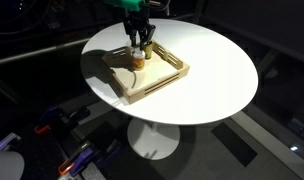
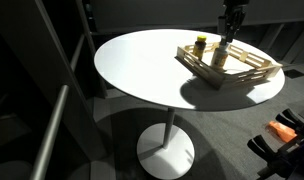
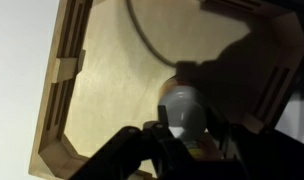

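Observation:
A bottle with a pale lid and an orange-brown body [image 1: 139, 62] stands upright in a shallow wooden tray [image 1: 152, 91]. From the other side, the same bottle [image 2: 220, 56] appears near the tray's slatted wall. My gripper [image 1: 142, 47] points down right over it. In the wrist view the round pale lid [image 3: 184, 112] lies between my dark fingers, which stand part way apart; whether they touch it is hard to see. A second, smaller bottle with a yellow lid [image 2: 200, 40] stands close by.
The tray has low slatted walls and rests on a round white table [image 1: 217, 75]. Most of its floor [image 3: 117, 75] is bare, and the tabletop outside it is clear. A dark cable-like line or shadow crosses the tray floor in the wrist view.

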